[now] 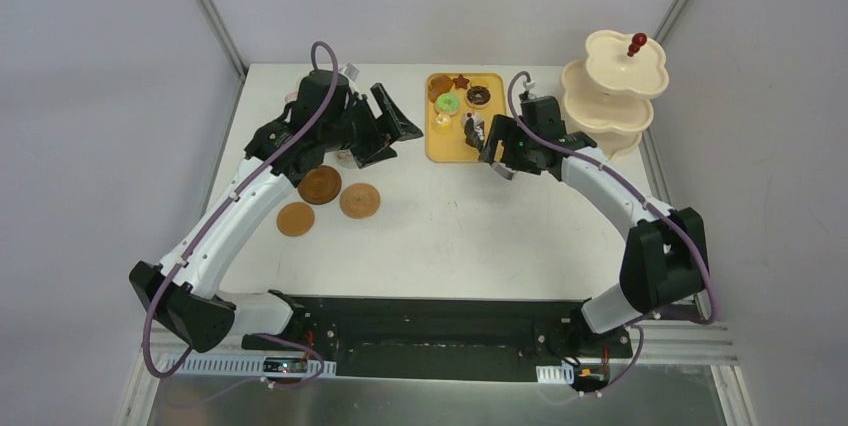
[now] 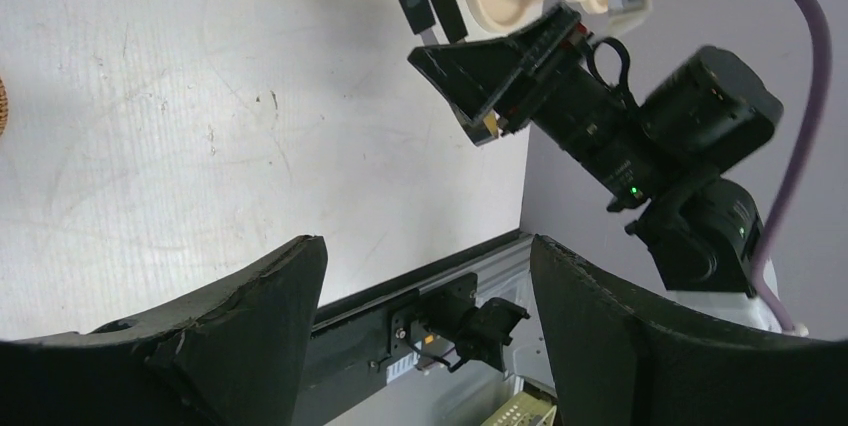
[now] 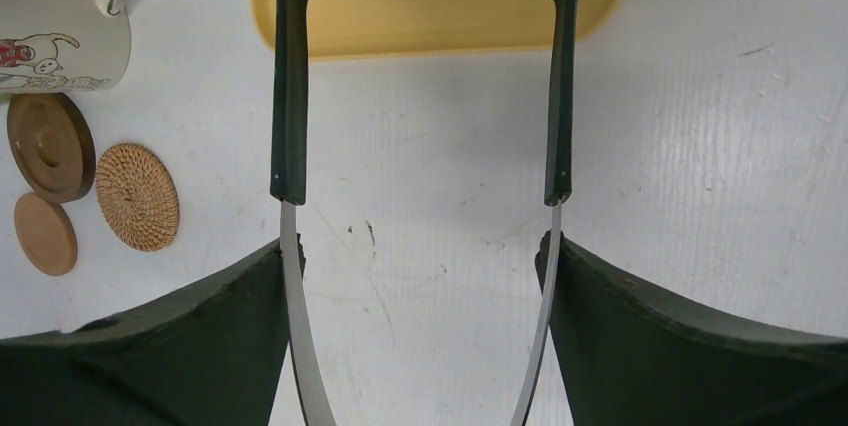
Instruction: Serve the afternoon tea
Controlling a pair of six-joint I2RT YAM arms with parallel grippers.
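Tongs (image 3: 291, 96) with dark tips and metal legs lie between the fingers of my right gripper, which stand well apart with the legs against them. In the top view my right gripper (image 1: 489, 142) is at the lower right of the yellow tray (image 1: 438, 150), with the tongs reaching over it. The tray holds a green ring (image 1: 447, 104), a chocolate ring (image 1: 479, 96), a brown star (image 1: 461, 81) and other sweets. Left of it, my left gripper (image 1: 407, 143) is open and empty. A white three-tier stand (image 1: 625, 68) is at the back right.
Round coasters (image 1: 360, 200) lie on the left. A white printed cup (image 3: 65, 31) stands beyond them in the right wrist view. My left arm hides most of the cups from above. The front middle of the table (image 1: 450, 246) is clear.
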